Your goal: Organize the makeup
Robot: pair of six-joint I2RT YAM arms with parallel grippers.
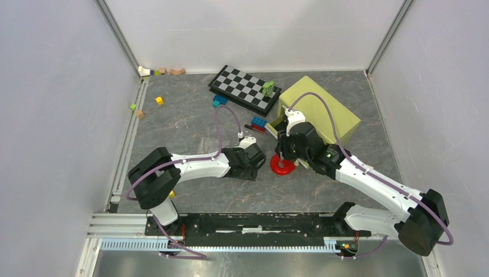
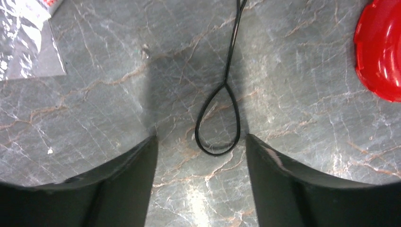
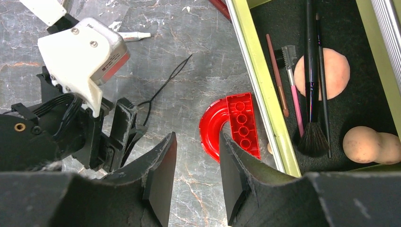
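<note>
My left gripper is low over the grey table, fingers apart around a thin black wire loop (image 2: 238, 118), which lies between them. My right gripper hangs open above a red U-shaped tray (image 3: 210, 118) with a red block (image 3: 241, 123), beside the open yellow-green drawer (image 3: 253, 52). The drawer holds a black brush (image 3: 313, 132), slimmer brushes (image 3: 297, 109), a round pink puff (image 3: 335, 71) and beige sponges (image 3: 361, 144).
A checkerboard (image 1: 242, 86), blue bricks (image 1: 259, 121) and small blocks lie toward the back. A clear bag (image 2: 28, 52) and a white tube (image 3: 135, 36) lie near the loop. The left table area is mostly clear.
</note>
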